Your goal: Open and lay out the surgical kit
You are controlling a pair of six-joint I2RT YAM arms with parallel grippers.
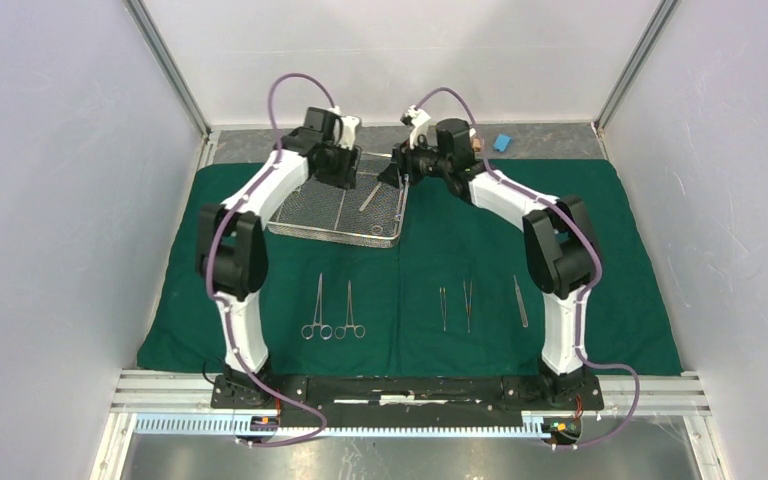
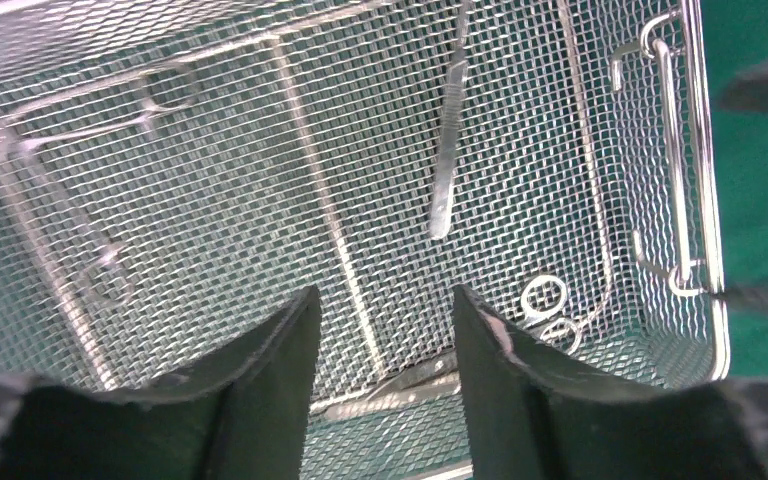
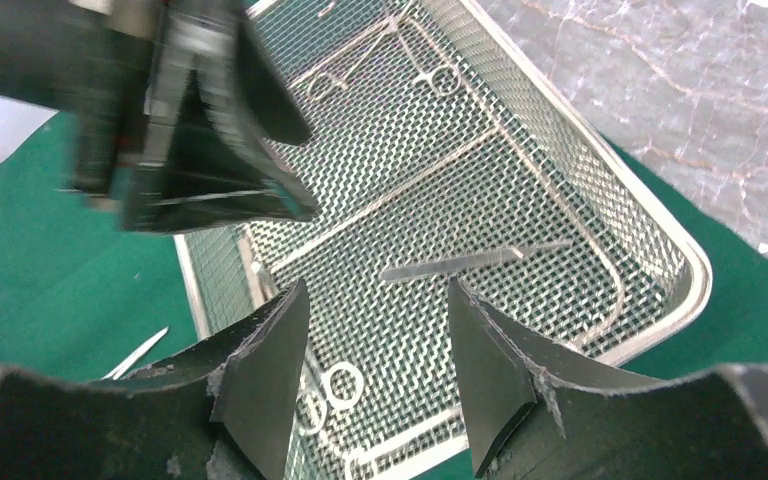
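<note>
The wire mesh basket (image 1: 325, 236) stands at the back left of the green drape. A scalpel handle lies on its floor, also visible in the right wrist view. Scissors-like finger rings (image 2: 543, 295) and slim instruments rest by one wall, with ringed instruments (image 3: 390, 45) at the far end. My left gripper hovers over the basket, part open and empty. My right gripper, part open too, is above the basket's right side with nothing between its fingers.
Two ringed clamps (image 1: 317, 310) lie on the drape's front left. Tweezers (image 1: 468, 305) and a slim scalpel-like instrument (image 1: 521, 302) lie front right. Behind the drape is a blue block (image 1: 501, 142). The drape's middle right is clear.
</note>
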